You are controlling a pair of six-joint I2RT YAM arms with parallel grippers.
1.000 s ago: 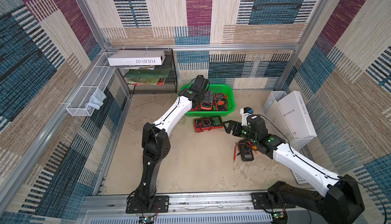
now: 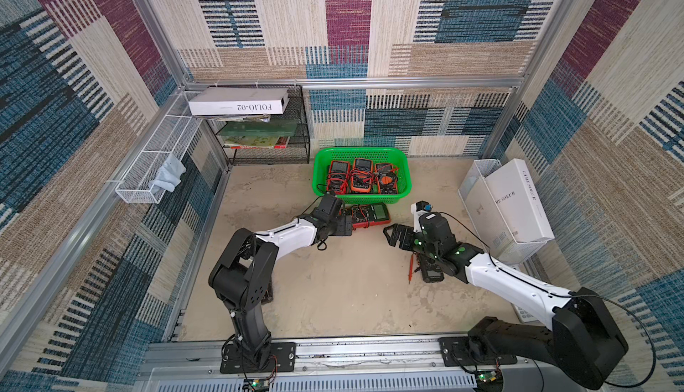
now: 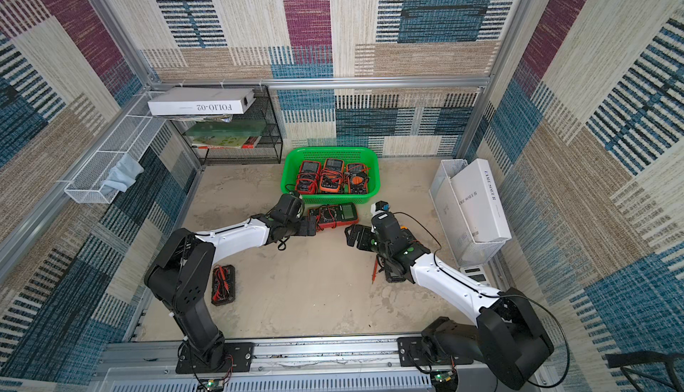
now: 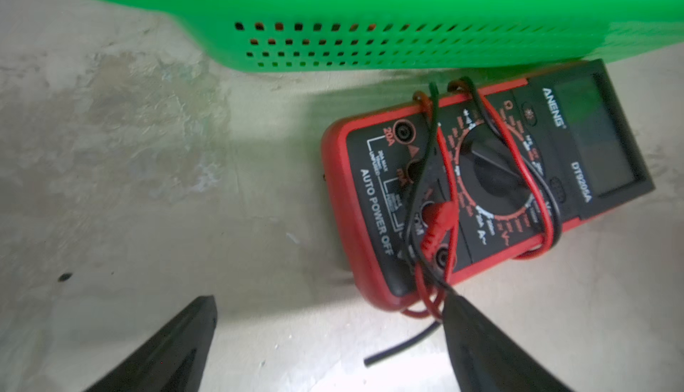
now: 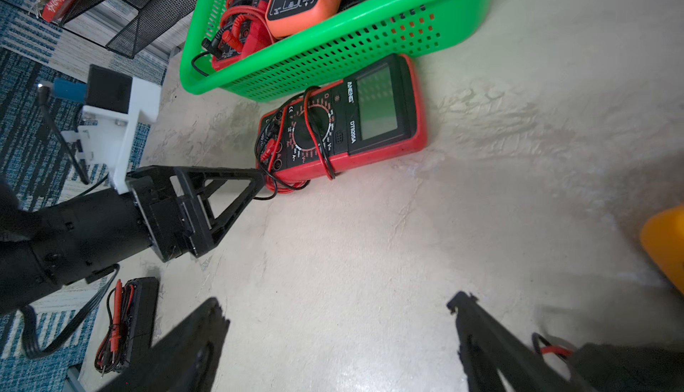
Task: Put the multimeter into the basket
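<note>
The red-and-black multimeter (image 4: 463,185), leads wrapped round it, lies face up on the table along the near side of the green basket (image 5: 342,50). Several multimeters rest inside that basket (image 2: 319,192). My left gripper is open beside the multimeter's jack end; its right finger (image 4: 491,356) is close to the looped leads, and whether it touches them I cannot tell. My right gripper stands open over bare table, to the right of the multimeter, nothing between its fingers.
A dark multimeter (image 2: 431,269) lies partly under the right arm. Another dark one (image 3: 223,284) is at the left, near the left arm. White bins with boxes (image 2: 509,207) stand at the right. The middle front of the table is clear.
My left gripper has come out from over the basket, toward the front and left, down beside the multimeter. The right gripper has shifted slightly left and forward. The multimeter has not visibly moved.
</note>
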